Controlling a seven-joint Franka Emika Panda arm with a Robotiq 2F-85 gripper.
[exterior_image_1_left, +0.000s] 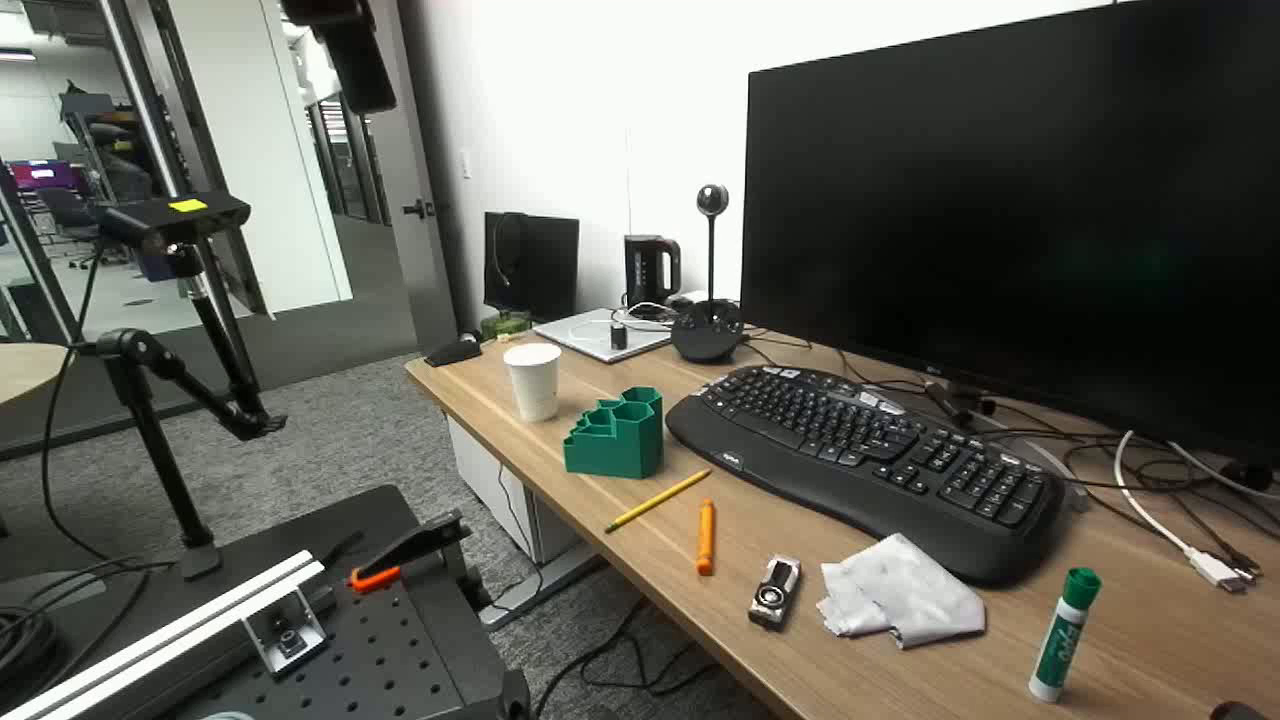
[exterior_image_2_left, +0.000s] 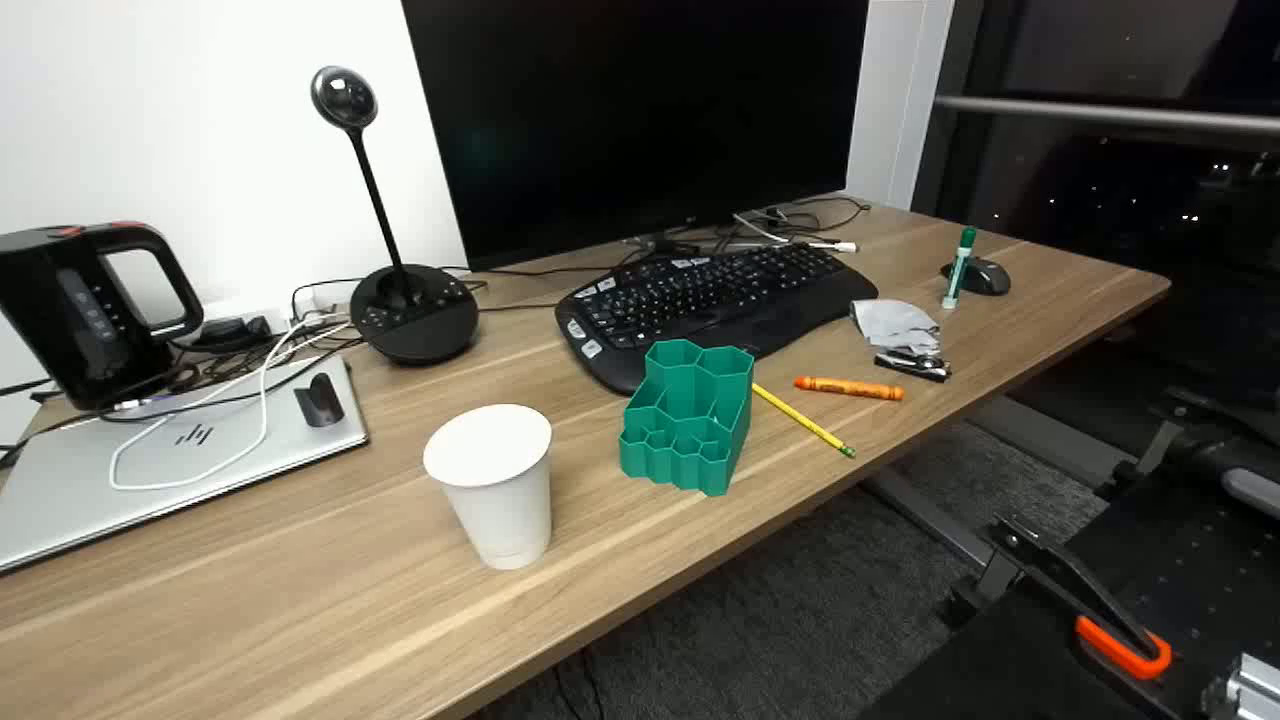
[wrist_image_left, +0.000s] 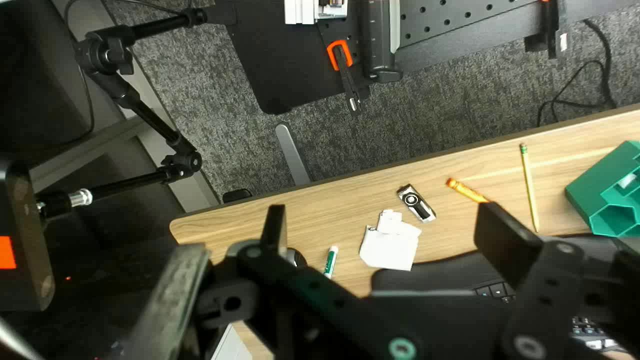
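Observation:
In the wrist view my gripper is open high over the desk, its two black fingers wide apart and nothing held. Below it lie a grey cloth (wrist_image_left: 391, 245), a small black-and-silver object (wrist_image_left: 416, 203), an orange crayon-like stick (wrist_image_left: 466, 191) and a yellow pencil (wrist_image_left: 529, 187). A green-capped marker (exterior_image_1_left: 1064, 636) stands upright near the cloth. The green holder (exterior_image_1_left: 614, 438) has several honeycomb cells; exterior view 2 shows no pens in it. Beside it stands a white cup (exterior_image_2_left: 494, 486). Neither exterior view clearly shows my gripper.
A black keyboard (exterior_image_1_left: 870, 462) lies before the large monitor (exterior_image_1_left: 1008, 216). Along the back are a round-based webcam stand (exterior_image_2_left: 414, 314), a closed laptop (exterior_image_2_left: 180, 450), a kettle (exterior_image_2_left: 90, 312) and loose cables. A mouse (exterior_image_2_left: 982, 276) sits near the marker. The desk's front-left stretch is clear.

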